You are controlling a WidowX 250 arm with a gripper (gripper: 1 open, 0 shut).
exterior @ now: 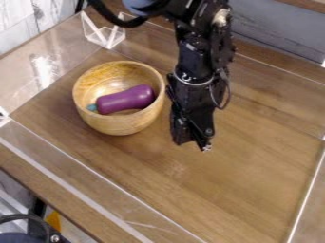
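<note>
A wooden bowl (pixel 105 76) sits on the left part of the table, with a purple eggplant-like object (pixel 124 99) lying inside it. My black gripper (pixel 191 135) hangs low over the table just right of the bowl, its fingertips pointing down. It looks shut, with nothing visible between its fingers.
The wooden tabletop (pixel 216 190) is clear to the front and right. A clear plastic holder (pixel 105 30) stands at the back left. Pale rails edge the table on the left and right.
</note>
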